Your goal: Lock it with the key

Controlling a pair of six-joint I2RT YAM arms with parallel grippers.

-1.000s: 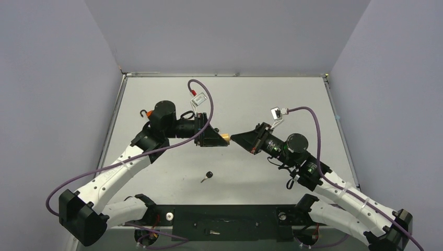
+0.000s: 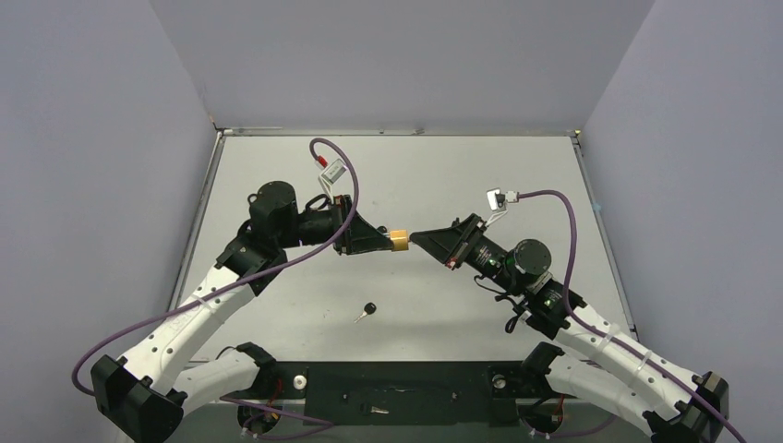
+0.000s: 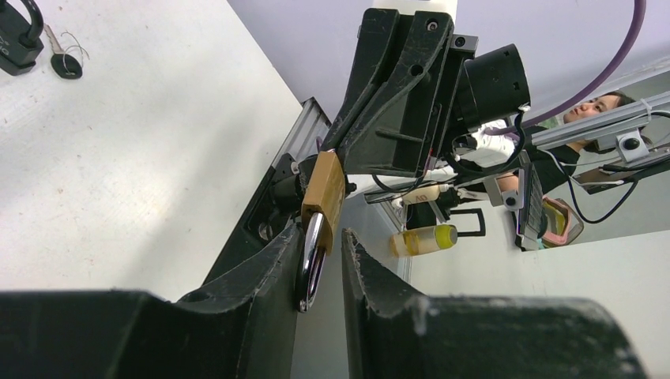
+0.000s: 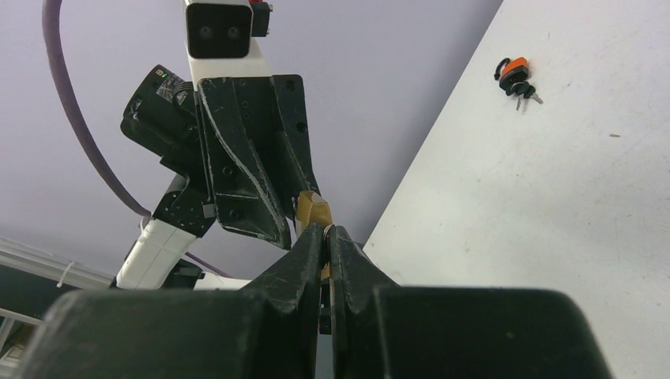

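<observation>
A brass padlock (image 2: pixel 399 240) hangs above the table between my two grippers. In the left wrist view its steel shackle (image 3: pixel 310 272) lies between the fingers of my left gripper, against one finger and with a gap to the other, so that gripper is open around it. At the padlock's opposite end, my right gripper is shut on a thin key (image 4: pixel 325 235), of which only a metallic edge shows. The key's blade and the keyhole are hidden.
On the white table (image 2: pixel 443 323) lies a loose black-headed key (image 2: pixel 369 308). A black padlock (image 3: pixel 17 39) has a key (image 3: pixel 66 63) beside it. An orange-and-black padlock (image 4: pixel 514 71) lies with keys (image 4: pixel 524 92). Most of the tabletop is clear.
My left gripper has drawn back leftward, leaving more of the brass padlock showing. My right gripper has shifted only slightly, and the padlock stays at its tip.
</observation>
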